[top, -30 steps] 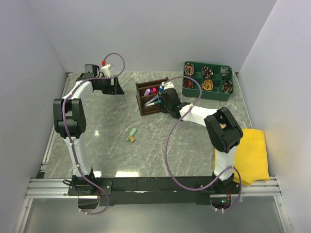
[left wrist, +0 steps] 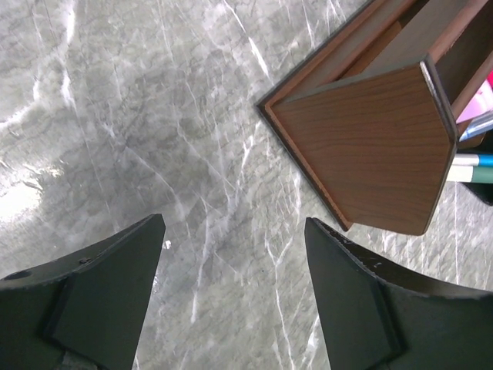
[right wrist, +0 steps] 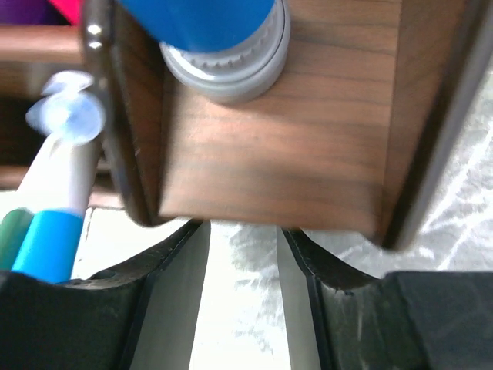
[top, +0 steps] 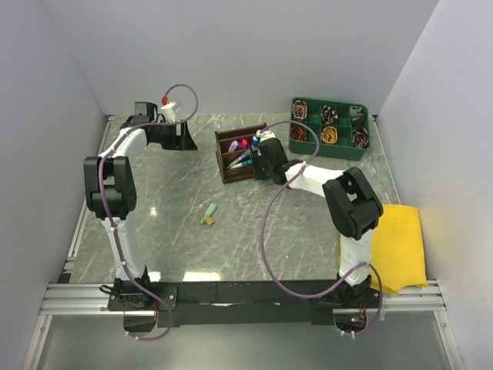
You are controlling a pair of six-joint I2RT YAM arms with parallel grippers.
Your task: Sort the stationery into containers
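A dark wooden organiser (top: pixel 231 176) holds pink, purple and blue items and pens (top: pixel 240 160). My right gripper is at its right end, fingers apart with nothing clearly between them, just beside a wooden compartment (right wrist: pixel 300 146) with a blue cylinder (right wrist: pixel 208 19); pens (right wrist: pixel 50 239) lie to the left. My left gripper hangs open over bare table at the upper left, left of the organiser (left wrist: pixel 362 146). A pale green item (top: pixel 210 210) and a small tan piece (top: pixel 209 220) lie on the table's middle.
A green sectioned tray (top: pixel 323 150) with coiled items stands at the back right. A yellow cloth (top: pixel 397 247) lies at the front right. The table's left and front middle are mostly clear. Walls border the sides and back.
My right arm has shifted very slightly at the organiser's right end. My left arm looks unchanged.
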